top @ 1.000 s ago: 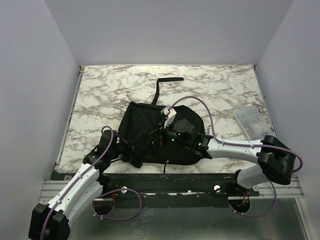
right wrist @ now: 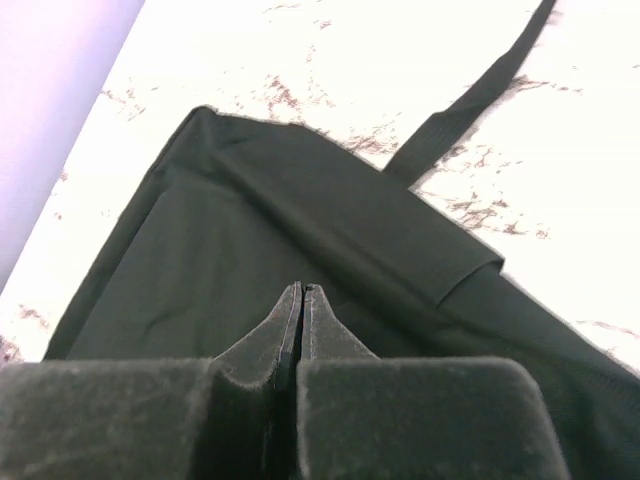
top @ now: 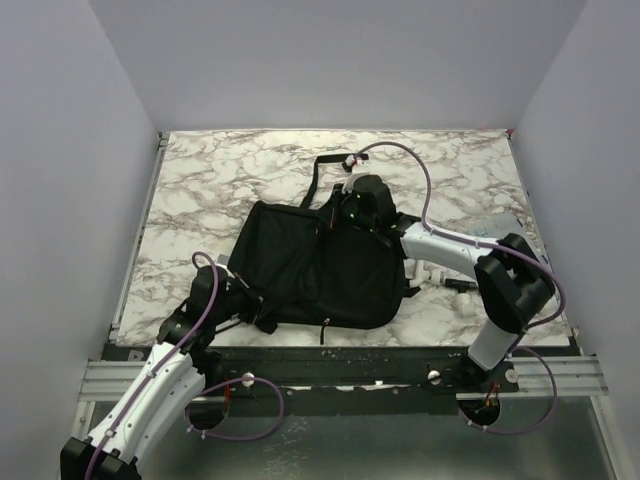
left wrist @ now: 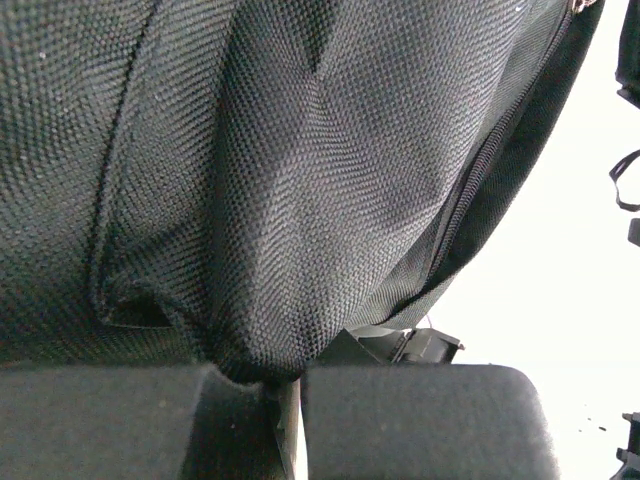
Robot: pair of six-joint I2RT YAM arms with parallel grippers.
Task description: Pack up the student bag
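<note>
The black bag (top: pixel 360 280) lies open on the marble table. My left gripper (top: pixel 250 295) is at its lower left, shut on a fold of the bag's fabric (left wrist: pixel 290 200), which fills the left wrist view above the fingers. My right gripper (top: pixel 335 215) hangs over the bag's back part, shut, with nothing showing between its fingertips; in the right wrist view the bag's back corner and strap (right wrist: pixel 460 115) lie beyond the tips.
A clear plastic item (top: pixel 495 230) lies at the right, with small white and dark items (top: pixel 460 285) below it, partly behind the right arm. The table is clear at the back and left.
My right gripper has moved toward the back of the bag, uncovering small items at the right. The left arm and the bag's lower left have shifted slightly leftward.
</note>
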